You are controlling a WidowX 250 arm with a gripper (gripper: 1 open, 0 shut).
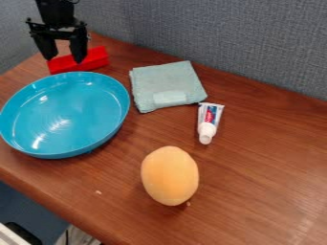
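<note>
My black gripper (61, 48) hangs at the top left, just over a red block (84, 62), its two fingers apart with the block's top behind and below them; whether they touch it I cannot tell. A large blue plate (64, 115) lies on the wooden table in front of the block. To the right of the plate are a folded grey-green cloth (166, 82) and a white toothpaste tube (209, 122). A yellow-orange oval object (170, 176) rests nearer the front.
The wooden table (269, 182) is clear to the right of the tube. A grey padded wall (230, 38) runs along the back. The table's left edge drops away at the lower left.
</note>
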